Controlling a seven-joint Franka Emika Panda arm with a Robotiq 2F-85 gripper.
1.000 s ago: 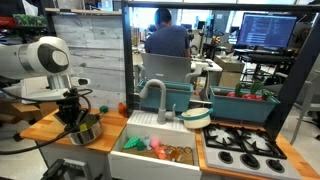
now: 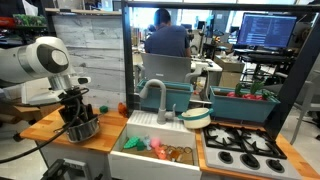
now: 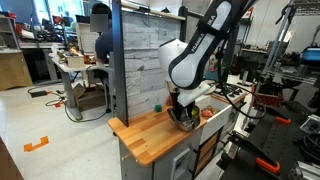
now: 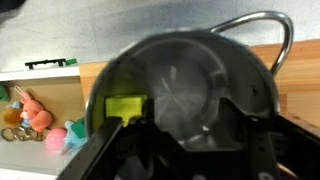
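A steel pot [image 2: 84, 130] with a looped side handle [image 4: 286, 30] stands on the wooden counter left of the sink. Inside it, a yellow-green block [image 4: 124, 106] lies toward the left wall in the wrist view. My gripper points down at the pot, its dark fingers [image 4: 242, 125] apart and the pot's bare bottom showing between them. The block shows beside the left finger, not in the gap. From the side, the gripper [image 2: 74, 105] is at the pot's mouth, partly hidden by its own cables.
A white sink [image 2: 128, 166] holding several colourful toys lies to the right, with a faucet [image 2: 157, 95] behind it. Farther right are a gas stove [image 2: 245, 150] and a round green-and-cream container [image 2: 196, 118]. Bare wooden counter [image 2: 112, 127] lies between pot and sink.
The gripper has shifted slightly at the pot's mouth. The yellow block, visible in the pot in exterior view 1 a second ago, is now hidden there behind the gripper and pot.
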